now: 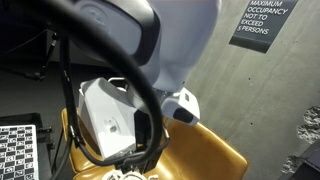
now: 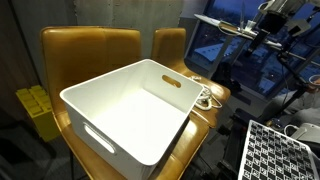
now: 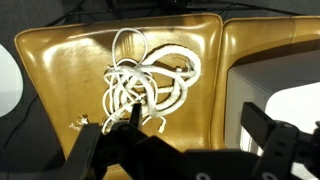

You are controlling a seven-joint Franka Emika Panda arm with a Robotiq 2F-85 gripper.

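Note:
A white rope or cord (image 3: 150, 80) lies in a loose tangle on a tan chair seat (image 3: 75, 55) in the wrist view. My gripper is open above that seat, its dark fingers (image 3: 262, 126) wide apart with nothing held between them. The tangle shows mostly on the left side and ahead of the gap. In exterior view 2 the cord (image 2: 207, 98) rests on the chair beyond a white box (image 2: 120, 92). Exterior view 1 has the arm covering much of the scene, and the fingers there are hard to make out.
The white box, empty inside, stands on the neighbouring tan chair (image 2: 88, 45); its wall is close to my right finger in the wrist view. A black-and-white patterned board (image 2: 265, 150) lies to the side. Yellow blocks (image 2: 37, 112) stand at far left.

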